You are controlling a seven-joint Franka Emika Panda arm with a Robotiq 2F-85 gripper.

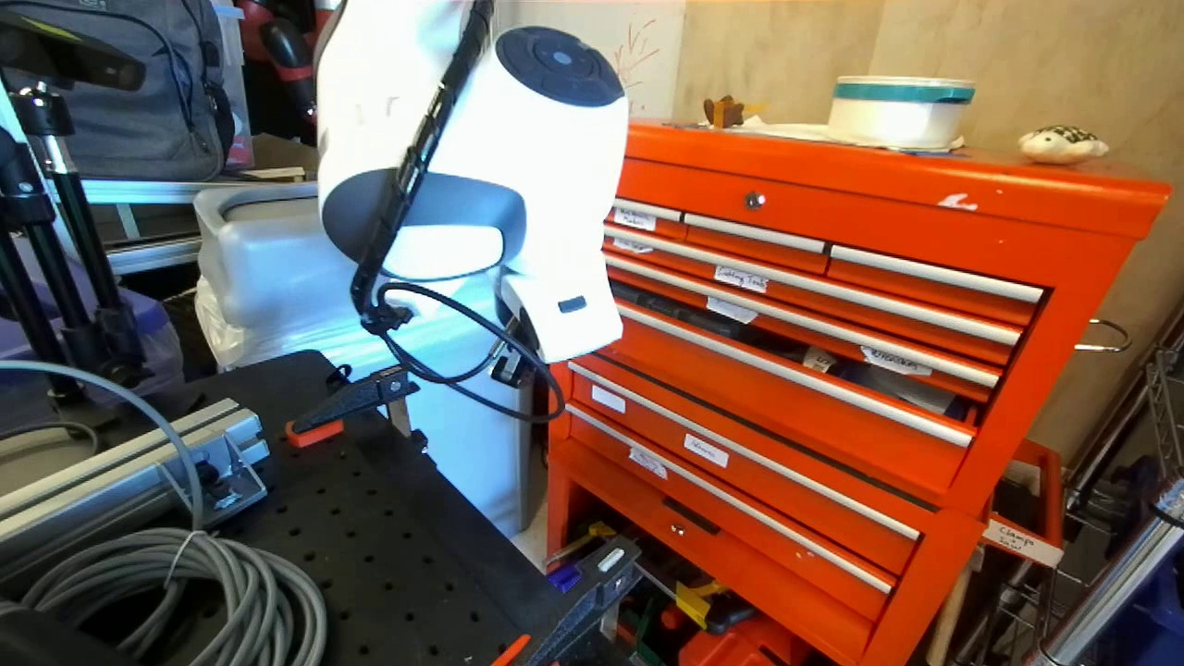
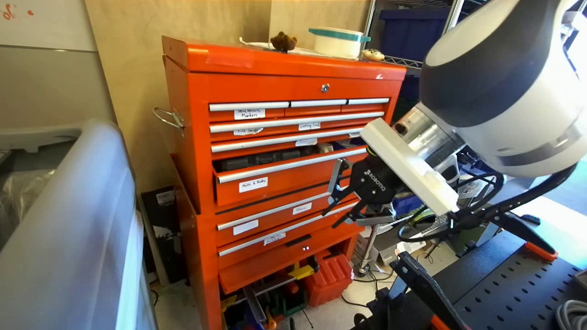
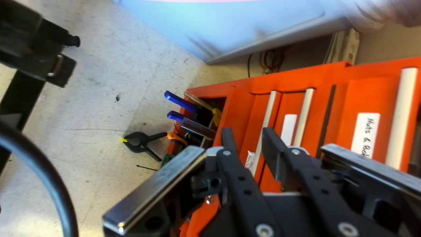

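A red tool chest (image 1: 777, 400) has several drawers with silver handles. Its drawer labelled "Nuts & Bolts" (image 2: 253, 184) stands partly pulled out, dark contents (image 2: 258, 159) showing behind the handle. My gripper is part open in the wrist view, and no object shows between its fingers. In exterior view 2 the gripper (image 2: 336, 189) hangs in front of the chest's right side, tilted down and to the left. It looks clear of the drawer handle (image 2: 291, 164), though the exact distance is hard to judge. The arm hides the gripper's fingertips in exterior view 1.
A black perforated table (image 1: 366, 499) with clamps (image 1: 350, 401) and a cable coil (image 1: 222, 588) stands before the chest. A pale bin (image 1: 266, 266) is to its left. Tools lie in the chest's bottom, and a black spring clamp (image 3: 140, 141) rests on the floor.
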